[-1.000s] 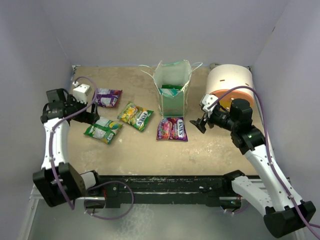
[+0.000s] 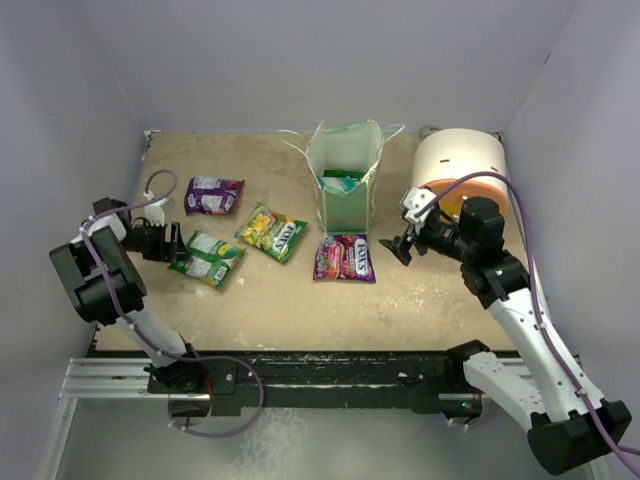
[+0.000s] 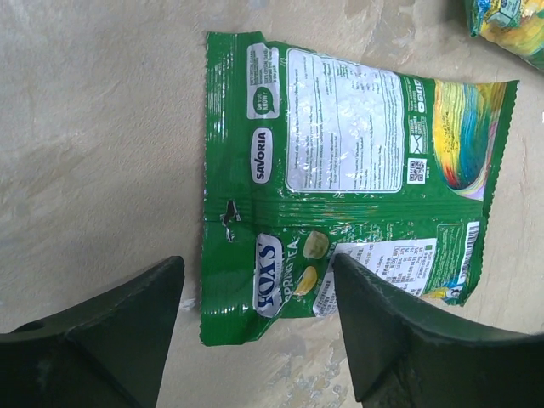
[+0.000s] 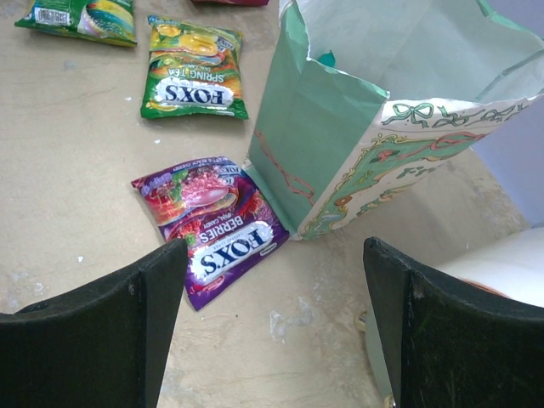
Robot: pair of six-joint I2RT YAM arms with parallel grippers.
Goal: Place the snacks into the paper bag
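A green snack packet (image 3: pixel 340 204) lies flat, its back side up, at the left of the table. My left gripper stands open over its near end, one finger beside the left edge and the other overlapping the print. To the upper right is a purple packet (image 2: pixel 213 195); a green-yellow packet (image 2: pixel 271 232) lies to the right. Another purple packet (image 4: pixel 214 223) rests against the base of the paper bag (image 2: pixel 345 208), which stands upright and open with something green inside. My right gripper (image 2: pixel 403 245) is open and empty, right of the bag.
A white rounded container with an orange rim (image 2: pixel 461 165) lies at the back right, close to my right gripper. Bare table (image 2: pixel 270 320) stretches along the front. Walls enclose the left, back and right sides.
My left arm has swung down and to the left, bringing the gripper to the left end of the green packet. The packets, bag and right arm have not moved.
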